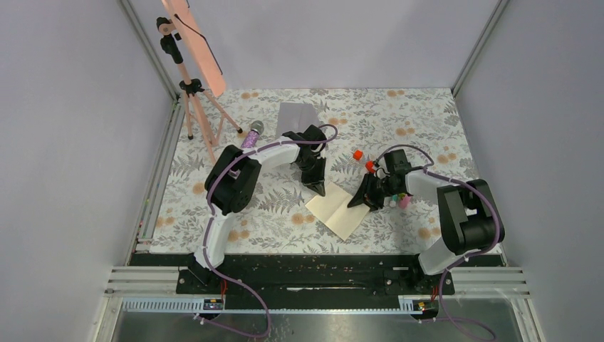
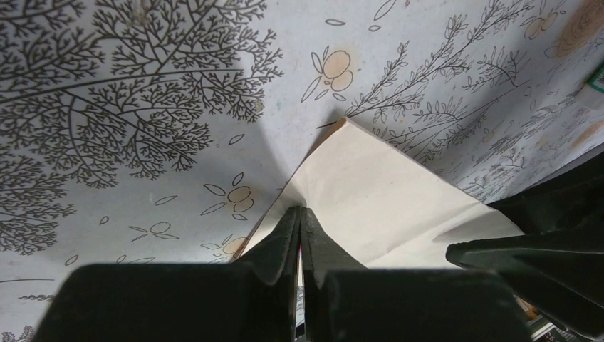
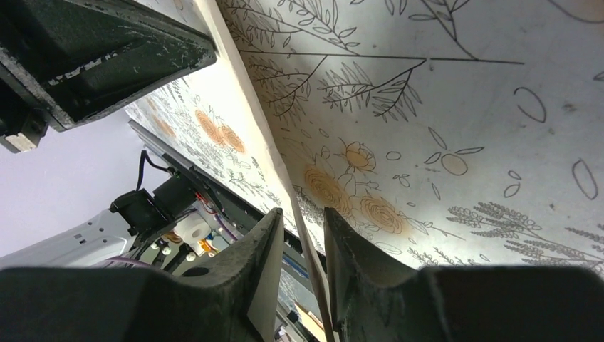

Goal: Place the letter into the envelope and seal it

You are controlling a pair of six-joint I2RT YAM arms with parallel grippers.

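Note:
A cream folded paper piece (image 1: 338,216), with a crease across it, lies slanted on the tablecloth near the front middle; whether it is letter or envelope I cannot tell. My left gripper (image 1: 320,191) is shut at its upper left part. In the left wrist view the paper (image 2: 370,182) passes under those fingertips (image 2: 288,221); whether any is pinched is unclear. My right gripper (image 1: 355,204) is open at the paper's right edge. In the right wrist view the paper's thin edge (image 3: 260,132) runs between its parted fingers. A grey sheet (image 1: 297,114) lies behind.
Two orange-red blocks (image 1: 357,154) sit behind the right gripper, and a pink item (image 1: 404,201) lies beside it. A purple microphone (image 1: 251,135) and a wooden easel (image 1: 203,117) stand at the back left. The table's back right is clear.

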